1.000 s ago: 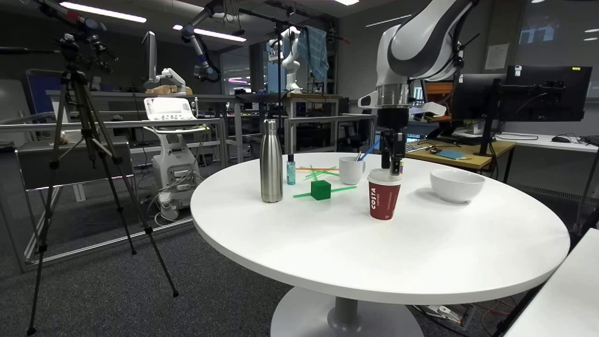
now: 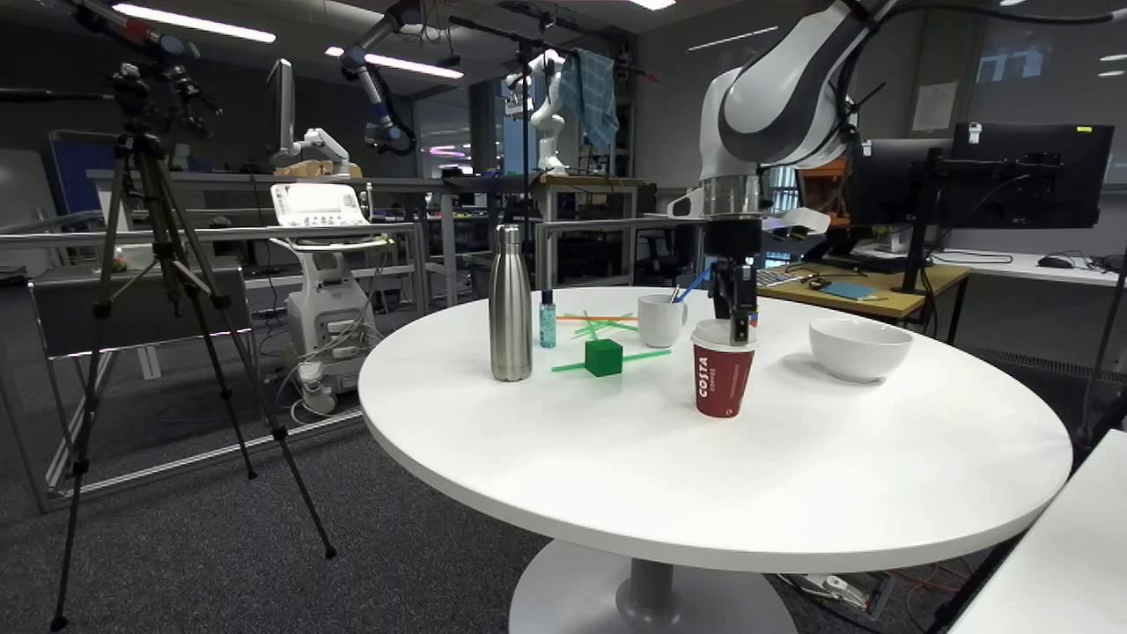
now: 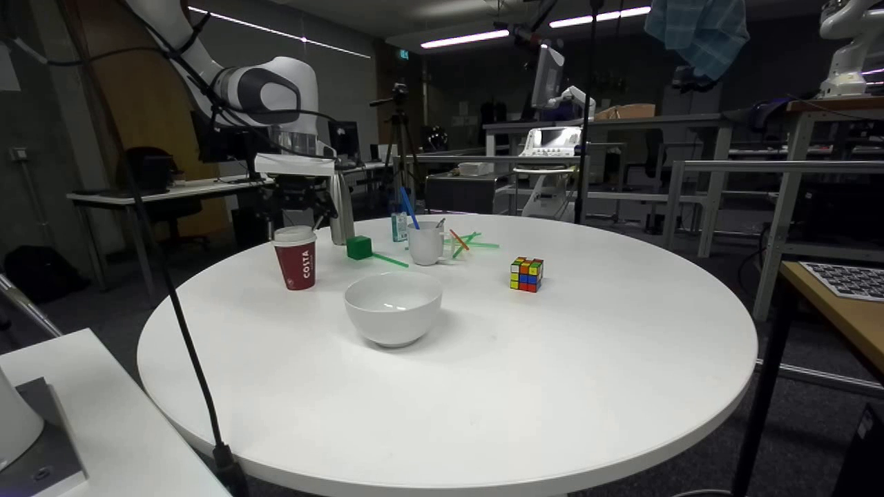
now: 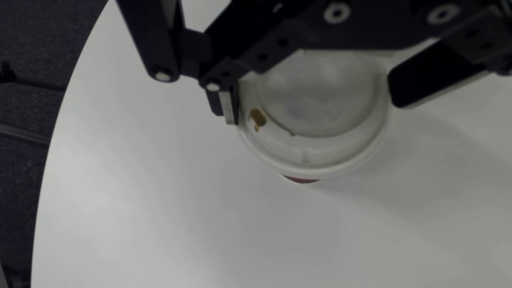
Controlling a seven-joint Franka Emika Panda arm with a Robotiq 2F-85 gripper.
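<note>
A red Costa coffee cup [image 2: 723, 379] with a white lid stands upright on the round white table [image 2: 634, 465]. Its lid [image 4: 319, 153] fills the middle of the wrist view, with a brown mark near the rim. My gripper is open, pointing down over the cup. One finger lies at either side of the lid: the left fingertip [image 4: 229, 106] is right against or very close to the rim, and the other is close to the opposite edge. In exterior view 2 the gripper's body [image 3: 296, 195] hangs just above the cup; actual contact is hard to tell.
A white bowl [image 3: 394, 310] sits near the cup. Around the table stand a steel bottle [image 2: 510, 306], a small blue bottle [image 2: 547, 320], a green cube [image 2: 603, 358], a white mug [image 2: 661, 320], several coloured sticks and a Rubik's cube [image 3: 526, 274]. The front of the table is clear.
My gripper has come down, with its fingers now lower beside the cup's lid. The cup has shifted very slightly toward the camera in exterior view 1; the other objects look unmoved.
</note>
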